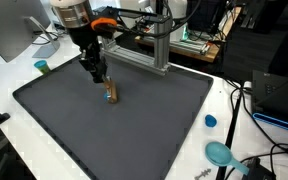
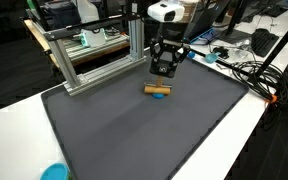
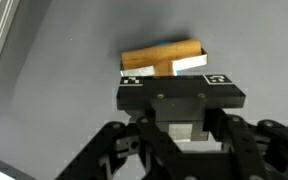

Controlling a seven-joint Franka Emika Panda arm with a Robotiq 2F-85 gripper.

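Observation:
A light-brown, mallet-like piece with a cylindrical head (image 3: 162, 56) is below my gripper in the wrist view. My fingers are closed on the short light-brown stem (image 3: 164, 69) that runs up from the head. The head lies crosswise, with pale bands near its ends. In exterior view 2 the brown cylinder (image 2: 156, 90) is just under my gripper (image 2: 163, 72), close to the grey board, and a small blue thing (image 2: 162, 96) shows at its underside. Exterior view 1 has the brown piece (image 1: 112, 92) at my fingertips; whether it touches the board cannot be told.
Much of the grey board (image 1: 134, 127) is bare. A metal frame (image 1: 136, 60) borders its back. Off to the side are a blue disc (image 1: 211, 121), a light-blue cup (image 1: 220, 154) and black cables. A teal-topped green container (image 1: 42, 66) stands at far left.

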